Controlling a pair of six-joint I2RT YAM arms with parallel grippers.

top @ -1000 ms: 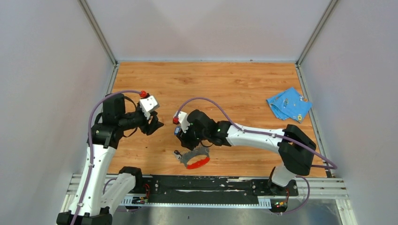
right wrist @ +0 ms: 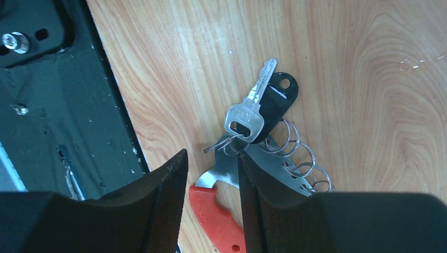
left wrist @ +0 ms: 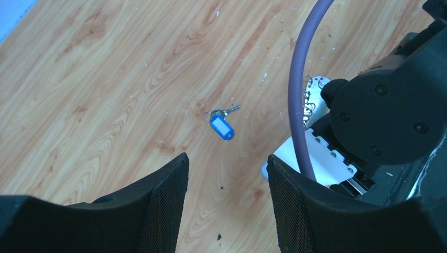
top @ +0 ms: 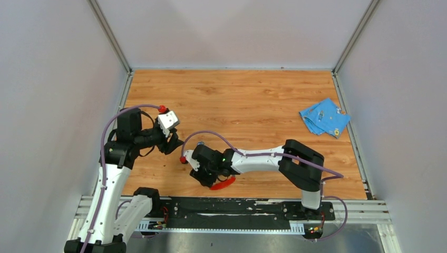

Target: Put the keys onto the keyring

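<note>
A silver key [right wrist: 245,116] lies on a black tag [right wrist: 279,97], over a metal plate with several rings [right wrist: 299,168] and a red handle [right wrist: 216,216]. My right gripper is low over this pile, its fingers apart beside the key's small ring. In the top view its arm covers most of the pile. A second key with a blue tag [left wrist: 221,126] lies apart on the wood in the left wrist view. My left gripper is raised at the left, open and empty.
A folded blue cloth [top: 324,116] lies at the right of the table. The back of the wooden table [top: 232,89] is clear. A dark rail [top: 221,208] runs along the front edge.
My right gripper has moved down and left, toward the front, over the pile of key and plate. The left arm has shifted slightly.
</note>
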